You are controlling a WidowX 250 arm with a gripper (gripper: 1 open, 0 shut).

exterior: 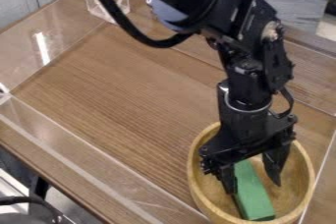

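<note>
My black gripper [250, 161] hangs over a tan round bowl [294, 196] at the lower right, its fingers reaching down inside the rim, open. In the bowl lies a green oblong block [254, 200], partly hidden under the left finger. Nothing shows held between the fingers.
The wooden table [112, 105] is mostly clear to the left and middle, with a transparent strip along its left edge. A clear plastic object [105, 0] stands at the back left. Cables hang at the lower left corner.
</note>
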